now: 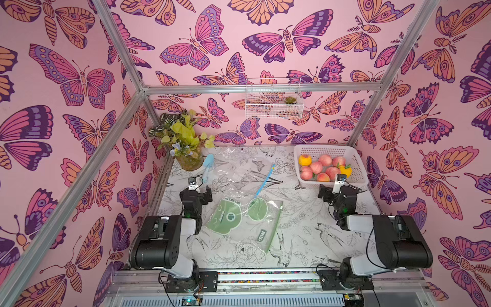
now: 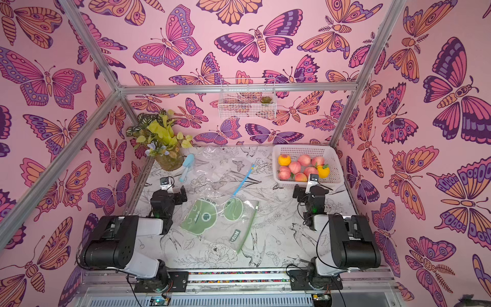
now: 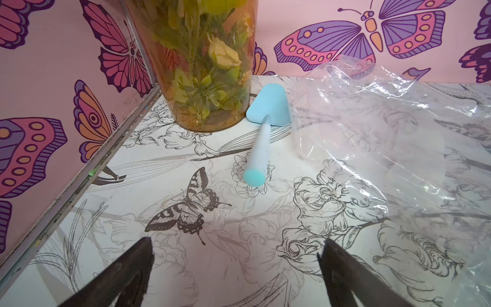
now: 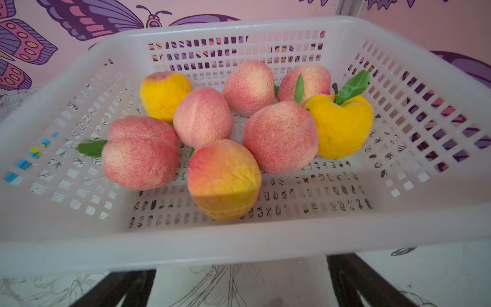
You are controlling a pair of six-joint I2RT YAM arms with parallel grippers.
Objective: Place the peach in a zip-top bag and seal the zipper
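Observation:
Several pink peaches [image 4: 280, 137] lie in a white perforated basket [image 4: 230, 248], together with yellow fruits [image 4: 338, 125]. Facing that basket at its near edge, my right gripper is open, its fingers apart and empty. A clear zip top bag [image 1: 250, 232] with green printed shapes lies flat on the table between the arms, a green strip along its right edge. Whether its mouth is parted cannot be told. Over bare table to the left of the bag, my left gripper stands open with nothing between its fingers.
A vase of flowers [image 3: 209, 71] stands at the back left, a light blue scoop [image 3: 260, 138] beside it. Crumpled clear plastic [image 3: 368, 128] covers the back middle. The blue zip strip of that clear plastic lies behind the bag. Table front right is clear.

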